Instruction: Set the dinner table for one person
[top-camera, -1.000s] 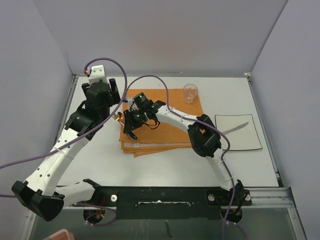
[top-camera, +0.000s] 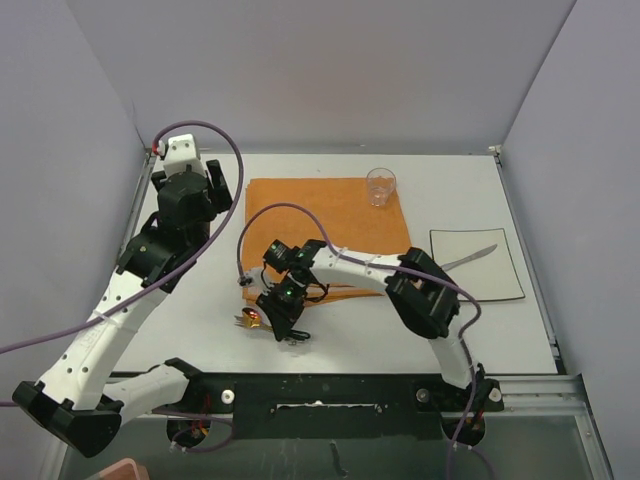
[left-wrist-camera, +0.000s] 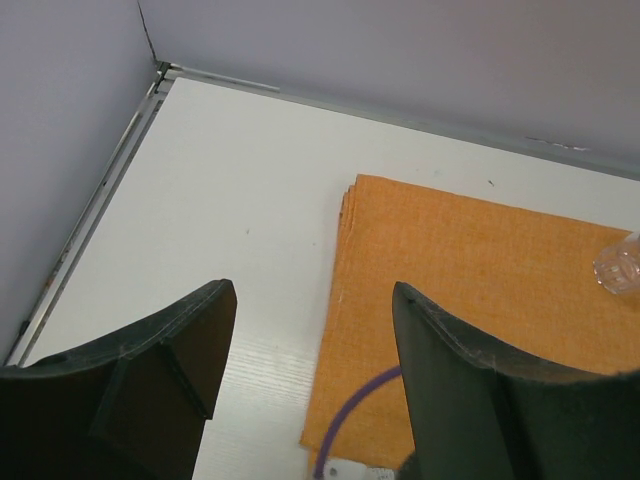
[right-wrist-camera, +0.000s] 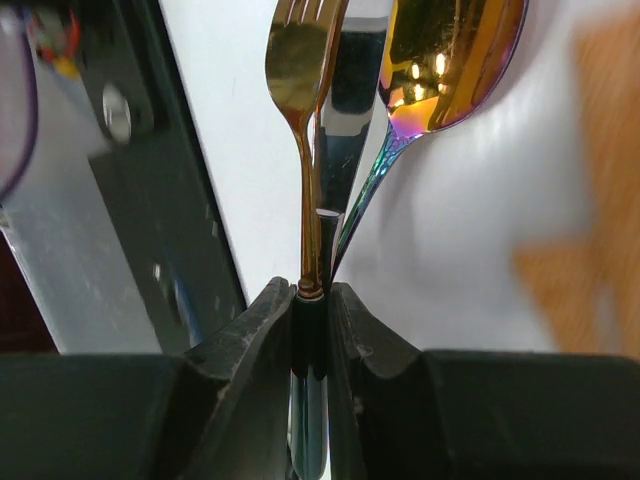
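In the right wrist view my right gripper is closed on a bundle of cutlery: a gold fork (right-wrist-camera: 295, 75), a dark shiny knife (right-wrist-camera: 352, 90) and a rainbow-gold spoon (right-wrist-camera: 440, 70). The top view puts this gripper (top-camera: 282, 326) low over the table's front left, just in front of the orange placemat (top-camera: 320, 200). The spoon's bowl (top-camera: 253, 316) points left there. At the far left, my left gripper stands open and empty, its fingers spread above bare table and the placemat's edge. A clear glass (top-camera: 381, 187) is on the placemat's back right.
On the right, a table knife (top-camera: 470, 257) lies across a pale, dark-edged square (top-camera: 470, 287). Bare white table (top-camera: 360, 345) shows in front of the placemat. Purple cables (top-camera: 395, 268) run along both arms.
My right gripper has carried the cutlery off the placemat's left side towards the table's front edge. The left arm has shifted slightly left.
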